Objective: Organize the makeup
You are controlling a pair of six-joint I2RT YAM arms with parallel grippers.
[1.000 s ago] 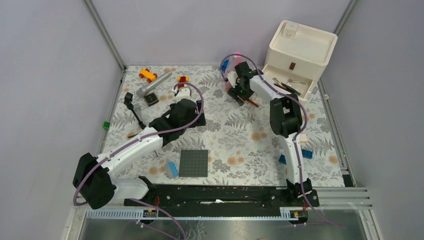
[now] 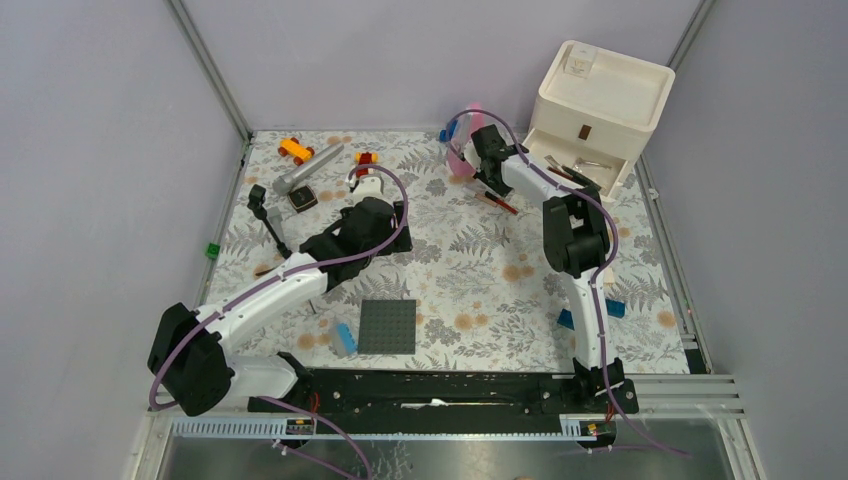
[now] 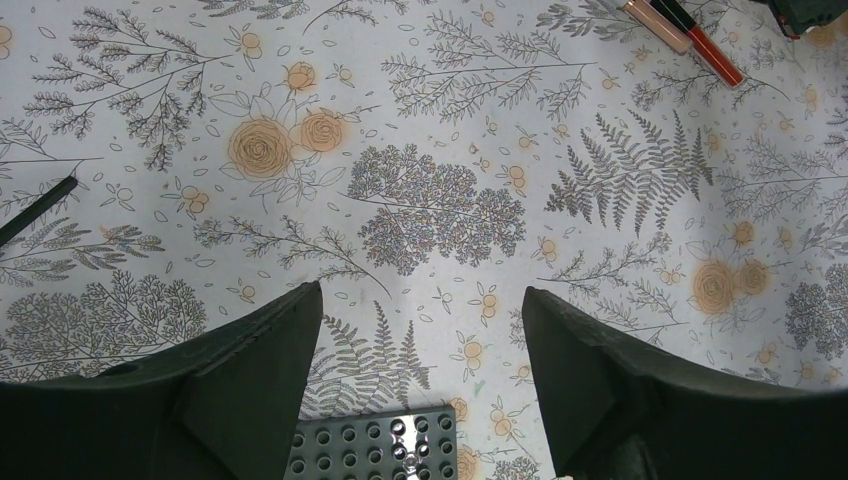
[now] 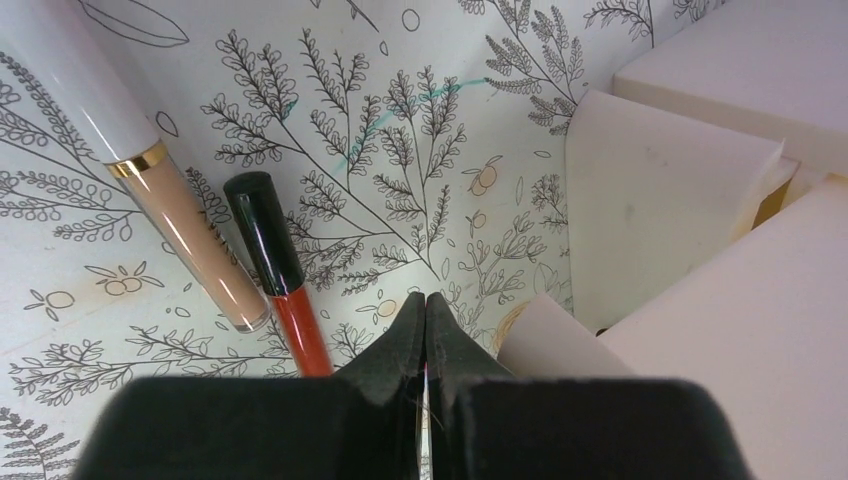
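Observation:
In the right wrist view a concealer tube [image 4: 195, 235] with white cap and a red lip gloss [image 4: 300, 325] with black cap lie on the patterned table; the same pair shows small in the left wrist view. My right gripper is shut, nothing showing between its fingers, just beside the red tube, near white drawer parts. The white drawer unit [image 2: 605, 85] has its lower drawer out, holding several slim items. My left gripper stands open over bare table at centre-left, above the edge of a dark studded plate [image 3: 372, 450].
Toy cars [image 2: 296, 150], a silver tube [image 2: 300, 170] and a small black compact [image 2: 303, 198] lie at the back left. Pink and blue items stand behind my right gripper. Blue blocks [image 2: 613, 309] lie at front right. The centre of the table is clear.
In the top view my right gripper has drawn slightly back and right, uncovering more of the two tubes. The left arm shows no visible change.

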